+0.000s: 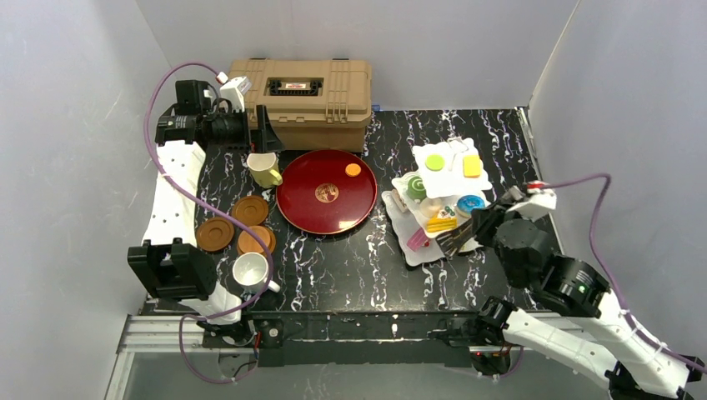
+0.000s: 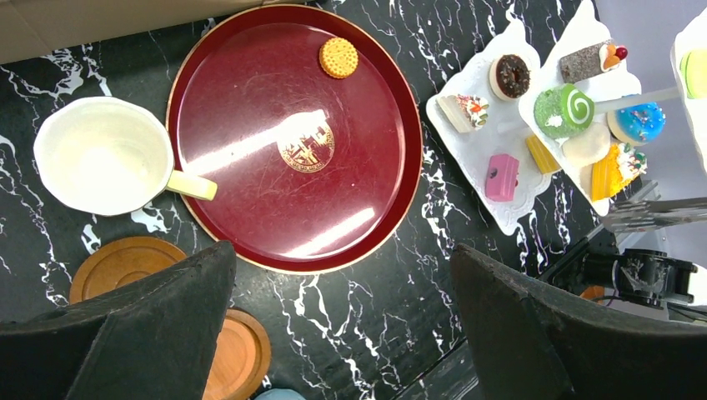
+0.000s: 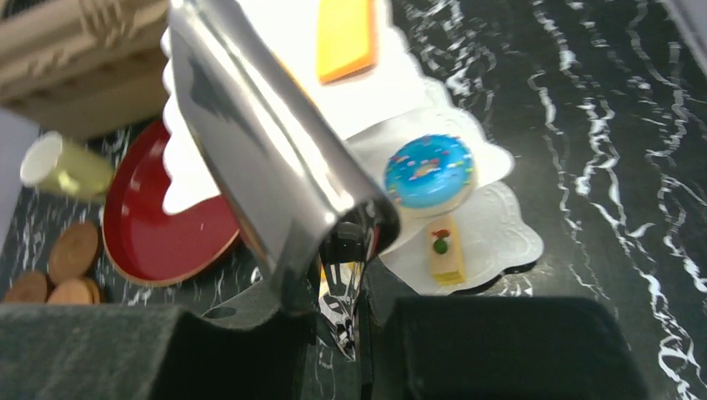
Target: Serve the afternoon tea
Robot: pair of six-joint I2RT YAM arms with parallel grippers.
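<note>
My left gripper (image 1: 268, 132) hovers open and empty above a pale yellow mug (image 1: 263, 171) by the case. A round red tray (image 1: 308, 212) on the table holds one small round biscuit (image 2: 338, 57). On the right, a white tiered stand (image 1: 400, 223) carries several sweets, among them a blue-iced doughnut (image 3: 428, 170) and a green swirl roll (image 2: 564, 111). My right gripper is shut on shiny metal tongs (image 3: 267, 142), which hang over the stand's front side, near the yellow cake (image 1: 442, 223). Nothing shows held by the tongs; their tips are partly hidden or blurred.
A tan case (image 1: 300, 92) stands behind the tray. Brown wooden coasters (image 1: 215, 234) and a white mug (image 1: 250, 271) sit at the left. Marbled table between the tray and the stand is clear.
</note>
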